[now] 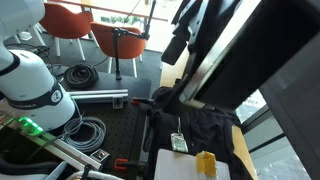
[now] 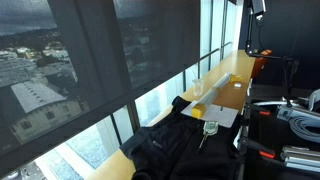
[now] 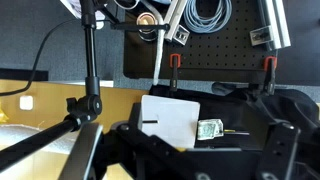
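My gripper shows as dark, blurred shapes along the bottom of the wrist view, its fingers spread apart with nothing seen between them. Below it lies a white square sheet [image 3: 170,121]. Just right of the sheet is a small tool with a pale flat head [image 3: 209,129] and a thin handle, resting on black cloth [image 3: 225,108]. Exterior view 2 also has the tool [image 2: 210,128] on the cloth, apart from the gripper, which is out of that view. A yellow piece [image 1: 206,163] sits at the sheet's edge in exterior view 1.
A black perforated board [image 3: 225,50] carries coiled grey cable [image 3: 207,15] and red-tipped clamps. In exterior view 2, a long white roll [image 2: 213,92] lies on the wooden table [image 2: 236,94] by the window. The large dark arm [image 1: 240,50] blocks much of exterior view 1.
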